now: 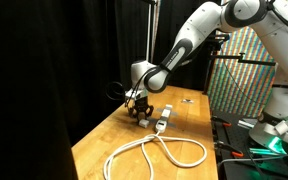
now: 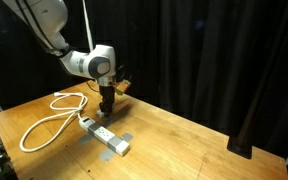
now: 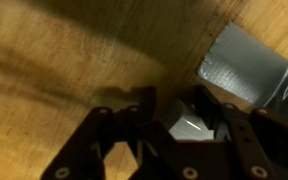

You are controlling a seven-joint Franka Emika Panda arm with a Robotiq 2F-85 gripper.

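My gripper (image 1: 139, 110) points down low over the wooden table, its dark fingers apart. Near its fingertips lies a small pale object (image 1: 144, 123), which shows in the wrist view as a light, shiny piece (image 3: 191, 128) between the dark fingers. Whether the fingers touch it cannot be made out. In exterior view 2 the gripper (image 2: 106, 103) stands just behind a white power strip (image 2: 105, 137), and the small object is partly hidden there.
A white cable (image 1: 132, 146) loops from the power strip (image 1: 163, 118) across the front of the table. Silver tape (image 3: 236, 62) lies close to the gripper. Black curtains (image 2: 204, 70) hang behind the table. The table's right half in exterior view 2 is clear.
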